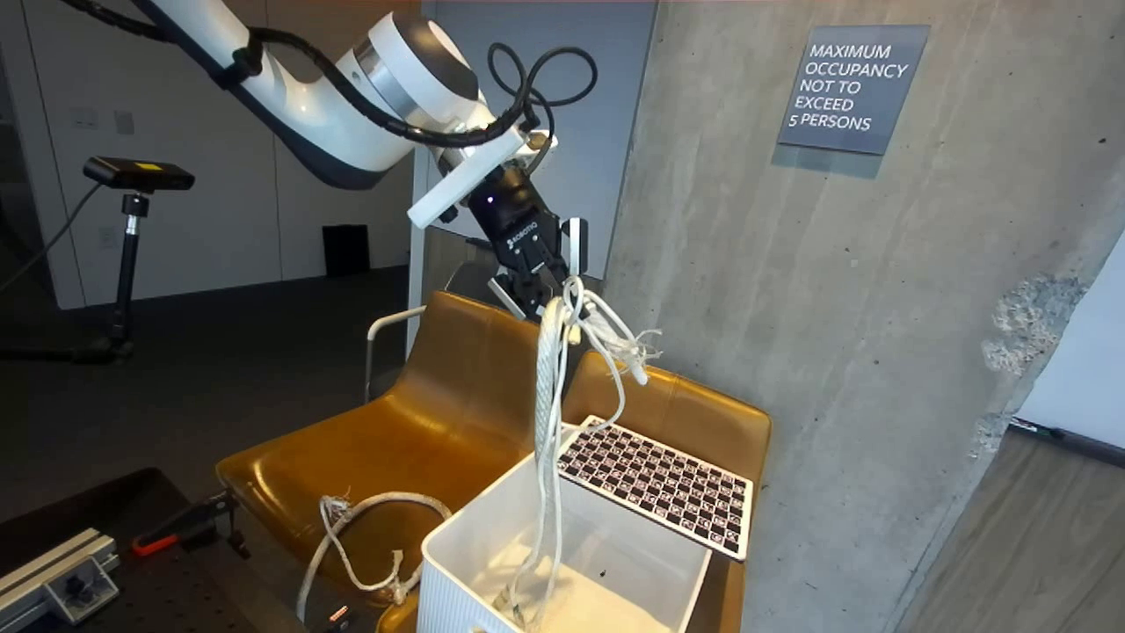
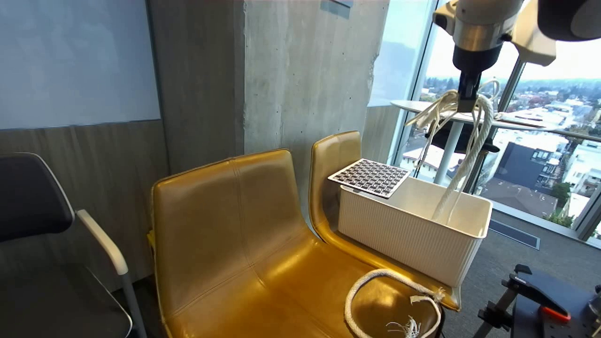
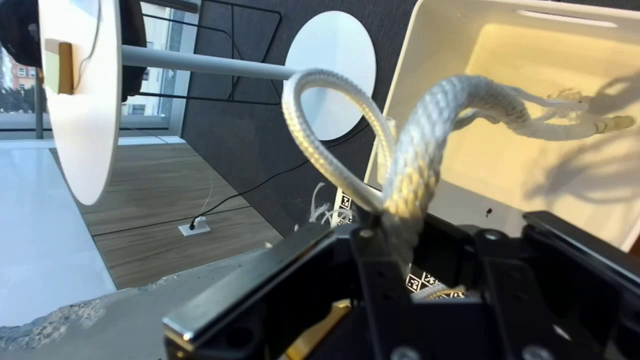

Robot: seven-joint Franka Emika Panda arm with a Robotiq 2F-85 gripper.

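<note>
A bundle of white rope point(image 1: 547, 369) hangs from my gripper point(image 1: 545, 306), which is shut on it above the white bin point(image 1: 444, 539). In the second exterior view the thick rope point(image 2: 468, 163) drops from the gripper point(image 2: 466, 105) into the bin point(image 2: 405, 233). Looking from the wrist, the thick rope point(image 3: 421, 144) and a thin loop rise from between the fingers, and the rope's lower ends reach over the bin floor point(image 3: 540, 171). Another white rope point(image 1: 392, 498) lies curled on the tan chair seat, outside the bin.
A black-and-white checkered board point(image 1: 662, 482) lies across the back end of the bin. Tan chairs point(image 2: 225, 225) stand beside and under the bin. A clamp with red on it point(image 1: 179, 524) is at the dark table's edge.
</note>
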